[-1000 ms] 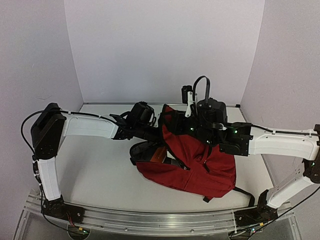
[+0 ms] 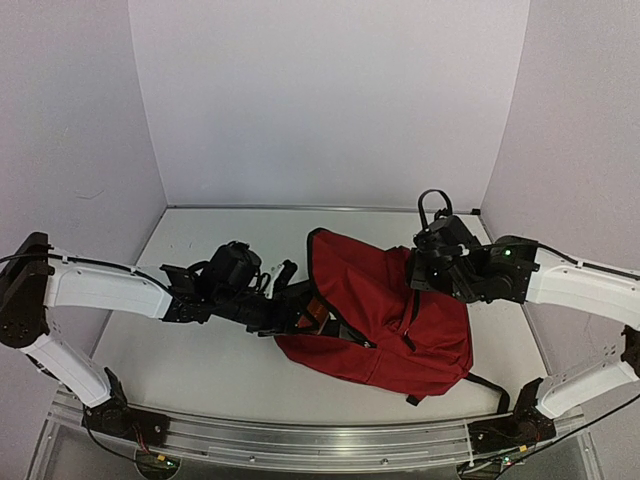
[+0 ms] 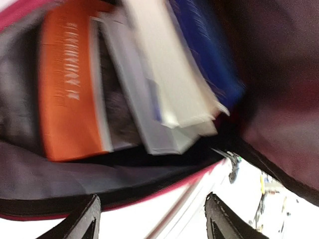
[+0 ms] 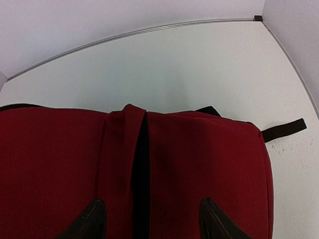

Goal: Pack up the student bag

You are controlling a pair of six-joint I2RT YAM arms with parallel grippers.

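The dark red student bag (image 2: pixel 385 330) lies on the table right of centre, its opening turned to the left. Inside, the left wrist view shows an orange book (image 3: pixel 72 84), a pale thick book or box (image 3: pixel 169 64) and a blue one (image 3: pixel 212 55), somewhat blurred. My left gripper is open at the mouth of the bag, the lower rim crossing behind its fingers. Over the bag's upper right part, my right gripper stands open, with red cloth and a dark seam behind the gap; whether it touches the cloth I cannot tell.
A black strap (image 2: pixel 490 390) trails from the bag's lower right corner, and another strap (image 4: pixel 284 130) sticks out at its far side. The table (image 2: pixel 190 370) is bare on the left. White walls close the back and sides.
My left arm has drawn back to the left and lower, along the bag's mouth. My right gripper has moved right, away from the raised flap, whose top edge has sunk a little.
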